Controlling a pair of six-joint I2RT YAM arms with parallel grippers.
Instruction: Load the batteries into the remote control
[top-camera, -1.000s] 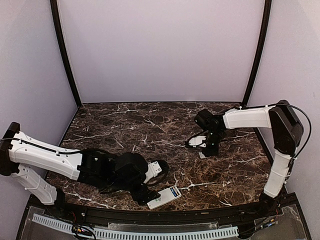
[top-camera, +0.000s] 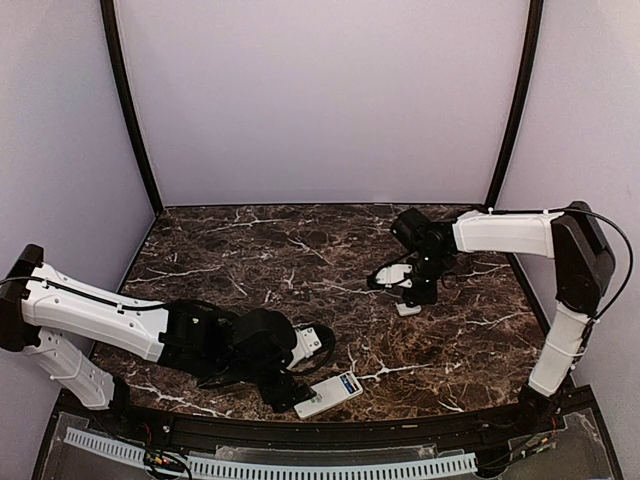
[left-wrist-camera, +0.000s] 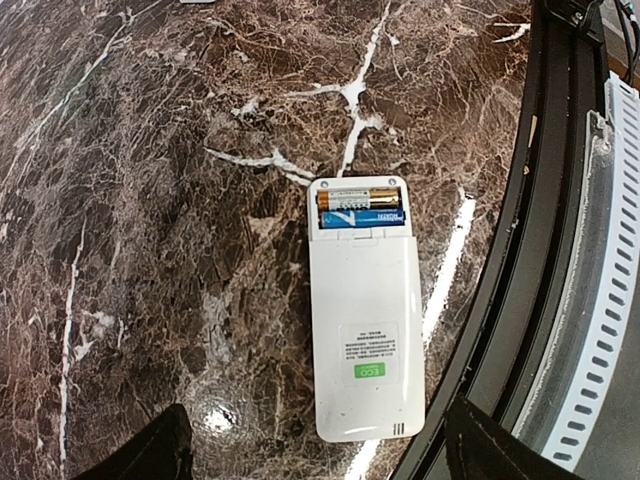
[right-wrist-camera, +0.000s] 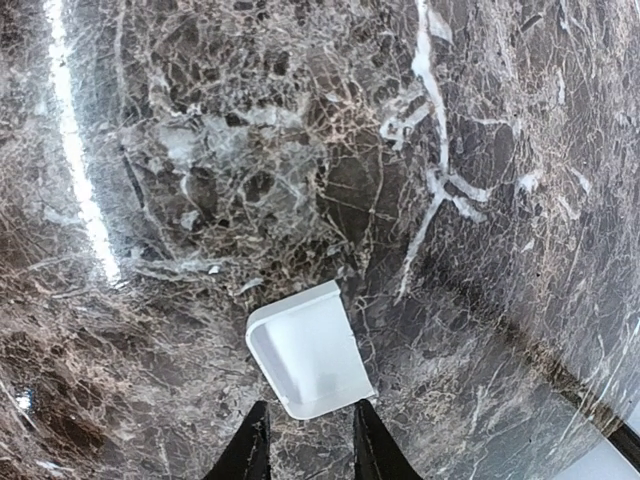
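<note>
In the left wrist view the white remote control (left-wrist-camera: 366, 310) lies back side up, its battery compartment uncovered at one end. An orange-and-black battery (left-wrist-camera: 357, 199) and a blue battery (left-wrist-camera: 362, 219) lie side by side inside that compartment. My left gripper is open above the table at the remote's other end, its fingers wide apart and empty. The small white battery cover (right-wrist-camera: 310, 352) rests on the table in the right wrist view. Just short of it, my right gripper is part open, with nothing between its fingers.
Along the table's front runs a dark frame rail (top-camera: 240, 432) beside a slotted white strip (top-camera: 330, 468), close to the remote. The marble table (top-camera: 270, 250) is bare in its middle and back.
The right gripper has risen and shifted slightly, so more of the white cover shows beneath it. My left arm and the remote look the same as before.
</note>
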